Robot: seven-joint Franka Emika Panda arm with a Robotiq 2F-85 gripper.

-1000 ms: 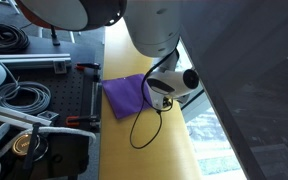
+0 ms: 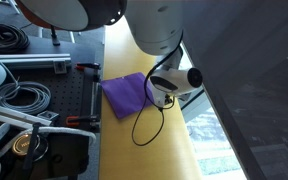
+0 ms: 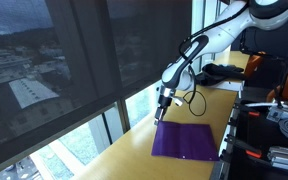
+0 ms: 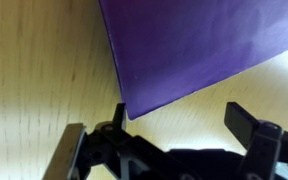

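Observation:
A purple cloth (image 3: 187, 141) lies flat on the wooden table (image 3: 114, 165). In the wrist view, a corner of the cloth (image 4: 184, 45) points down toward the space between my fingers. My gripper is open, its two dark fingertips wide apart and nothing held between them. Seen from the second exterior view, the gripper (image 3: 160, 116) is low, at the cloth's corner near the window side. Whether the fingertips touch the table is unclear. In the first exterior view the arm partly covers the cloth (image 2: 127, 95).
An open black case (image 2: 69, 90) with coiled cables (image 2: 24, 97) stands along the table's edge. A window with a dark blind (image 3: 44, 75) runs along the other side. A thin black cable loops from the arm. Bare table lies in front of the cloth.
The arm and gripper have shifted very slightly in the first exterior view, and the hanging cable with them. The cloth looks unmoved.

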